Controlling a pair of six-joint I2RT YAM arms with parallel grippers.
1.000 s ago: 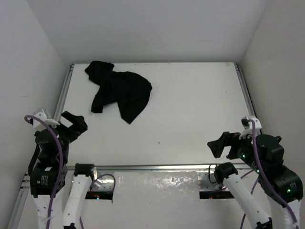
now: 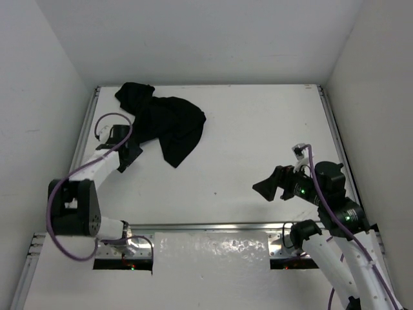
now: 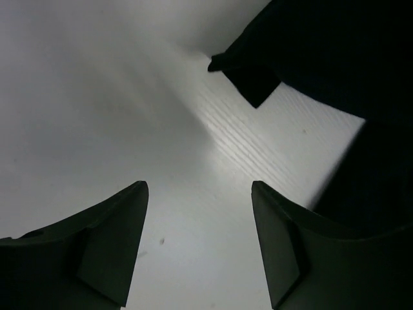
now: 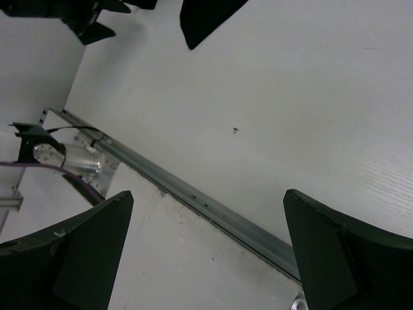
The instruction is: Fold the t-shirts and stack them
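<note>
A crumpled black t-shirt point(image 2: 164, 123) lies at the back left of the white work surface. My left gripper point(image 2: 129, 155) is over the shirt's lower left edge; in the left wrist view its fingers stand apart above bare surface, beside the shirt, with nothing between them. My right gripper point(image 2: 271, 184) is open and empty at the front right, well away from the shirt.
The white surface point(image 2: 258, 123) is clear across the middle and right. Metal rails point(image 2: 206, 225) edge it, and walls enclose it at the back and sides.
My left arm has swung forward toward the shirt's left end. My right arm has moved a short way inward, to the left and slightly toward the back. The shirt looks unmoved.
</note>
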